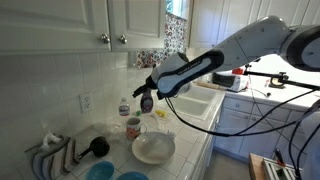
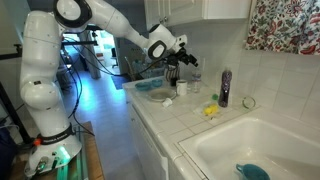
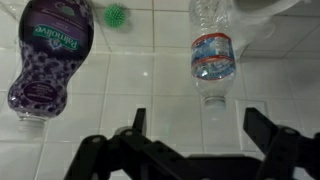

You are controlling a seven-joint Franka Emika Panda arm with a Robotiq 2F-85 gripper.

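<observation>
My gripper is open with nothing between its fingers. In the wrist view, a clear water bottle (image 3: 212,50) with a blue and red label lies ahead of the fingers, nearer the right finger. A purple Palmolive bottle (image 3: 48,60) is at the left of that view, outside the fingers. The first exterior view shows the dark Palmolive bottle (image 1: 147,104) upright just below my arm and the water bottle (image 1: 124,108) to its left. From the other side, the gripper (image 2: 190,56) hangs above the counter near the water bottle (image 2: 196,82).
A white bowl (image 1: 154,148), a mug (image 1: 133,128) and a dark pan (image 1: 94,149) occupy the counter. A green scrubber (image 3: 115,15) is near the bottles. The white sink (image 2: 275,140) lies beyond the Palmolive bottle; overhead cabinets (image 1: 135,25) limit the room above.
</observation>
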